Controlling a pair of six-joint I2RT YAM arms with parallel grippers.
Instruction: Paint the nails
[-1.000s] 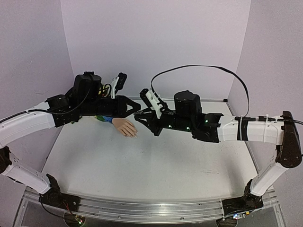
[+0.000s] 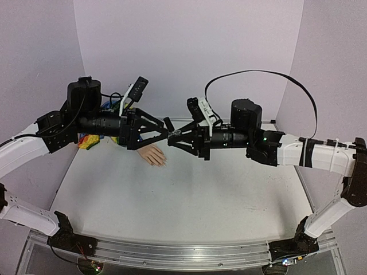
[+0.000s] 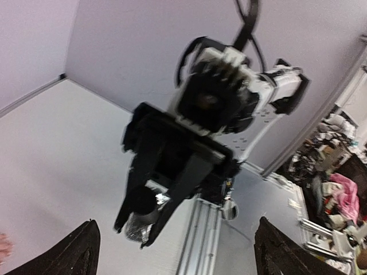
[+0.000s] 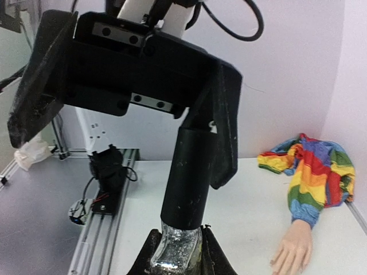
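A nail polish bottle with a long black cap (image 4: 188, 177) is upright in my right gripper (image 2: 174, 136), whose fingers are shut on its glass body (image 4: 175, 249). My left gripper stands open, facing the right one. In the right wrist view the cap is between the left gripper's spread fingers, close to one finger (image 4: 226, 126); whether they touch I cannot tell. A model hand (image 2: 152, 154) lies palm down on the white table, just in front of my left gripper in the top view. Its nails are too small to make out.
The hand's rainbow sleeve (image 4: 312, 172) is bunched at the back left of the table, partly behind my left arm. The front and right of the white table (image 2: 189, 200) are bare. A metal rail (image 2: 183, 249) runs along the front edge.
My left gripper has spread its fingers wider, and its arm has drawn back left. The right arm has shifted somewhat right and levelled out, still with the bottle. The model hand has not moved.
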